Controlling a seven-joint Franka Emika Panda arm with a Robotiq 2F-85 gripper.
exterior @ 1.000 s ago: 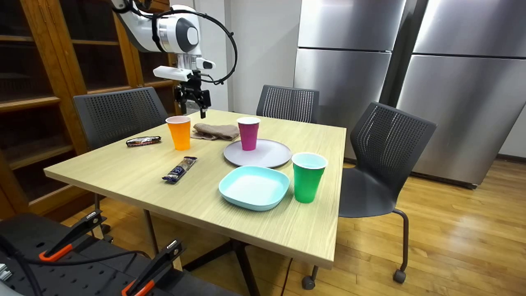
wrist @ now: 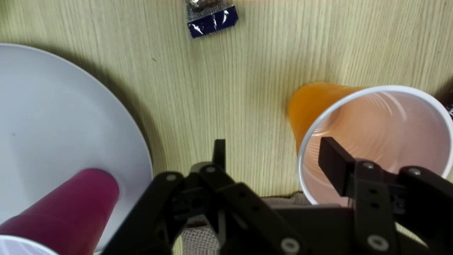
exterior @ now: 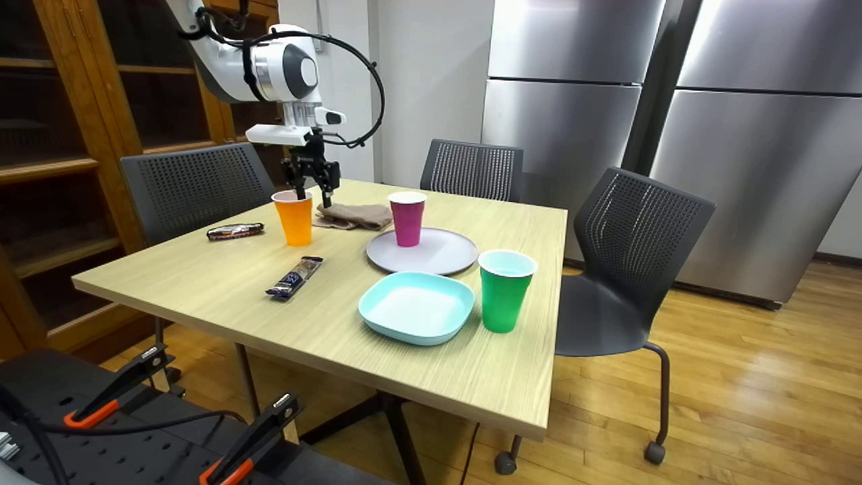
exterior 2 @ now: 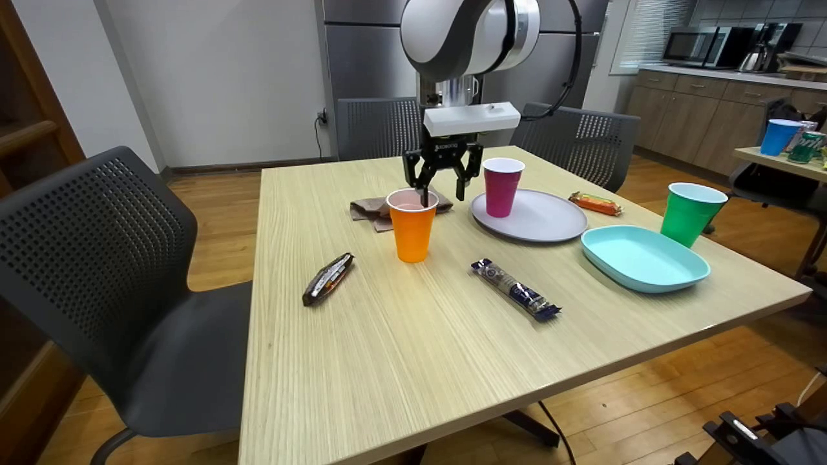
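Note:
An orange cup (exterior: pixel 295 222) stands upright on the table. My gripper (exterior 2: pixel 442 195) points down over its right-hand wall, fingers apart. One finger (wrist: pixel 333 159) reaches inside the cup's mouth. The other finger (wrist: pixel 219 153) is outside, over bare table, so the cup's rim (wrist: pixel 302 163) lies between them. A clear gap shows between the outer finger and the cup; whether the inner one touches the wall I cannot tell.
A magenta cup (exterior: pixel 407 222) stands on a grey plate (exterior: pixel 452 254) beside the gripper. A brown cloth (exterior: pixel 361 215) lies behind the orange cup. Wrapped bars (exterior 2: pixel 329 279), a teal dish (exterior: pixel 416 307) and a green cup (exterior: pixel 502 299) are elsewhere; the left front table (exterior 2: pixel 349 372) is clear.
The gripper has come down and shifted slightly left in exterior view 1, so that one finger is now in the orange cup. The gap between its fingers looks a little narrower. The cups have stayed put.

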